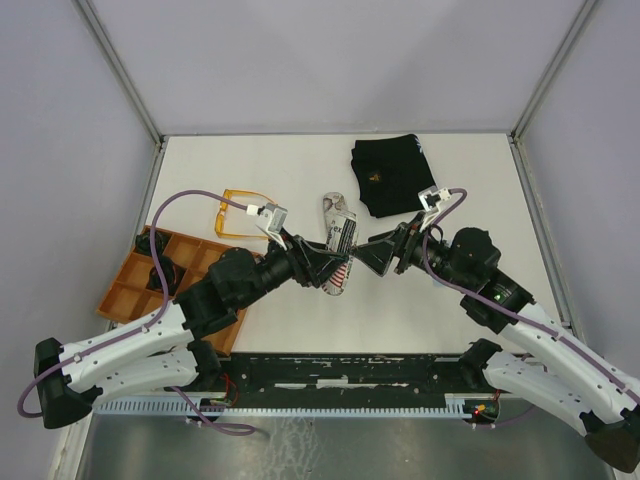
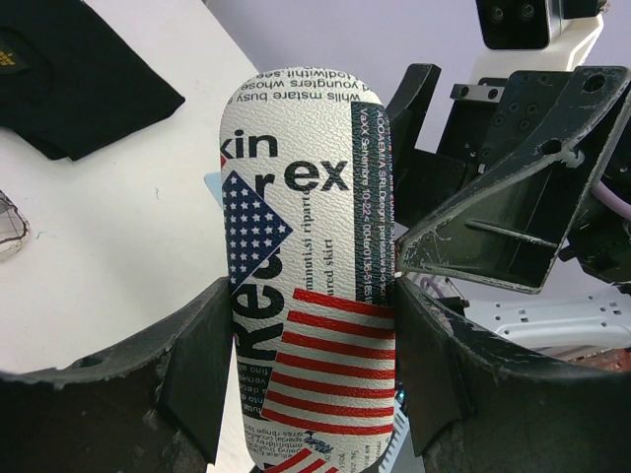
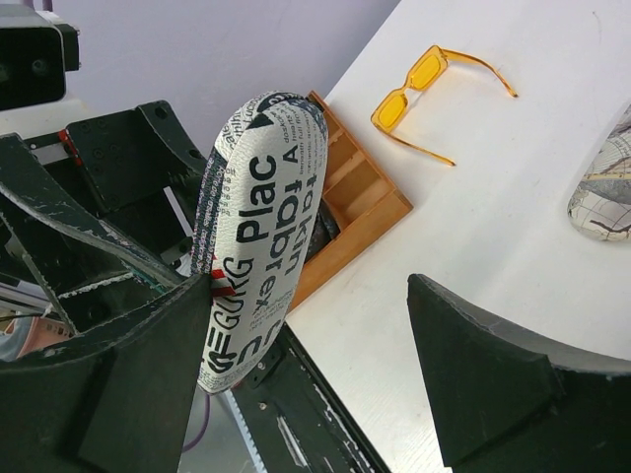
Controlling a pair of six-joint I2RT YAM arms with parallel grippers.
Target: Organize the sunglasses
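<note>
A newspaper-print glasses case with US flag patches (image 2: 311,256) is held upright between the fingers of my left gripper, which are closed on its sides. My right gripper is part open beside the same case (image 3: 261,207); its left finger is at the case's side, with a wide gap to the other finger. Yellow sunglasses (image 3: 425,71) lie on the white table toward the left. An orange wooden compartment box (image 1: 140,287) sits at the left, partly under the left arm, with dark items in it.
A folded black cloth (image 1: 390,170) lies at the back right. A second printed case (image 3: 601,197) lies behind the held one, in the middle. The back left of the white table (image 1: 240,160) is clear.
</note>
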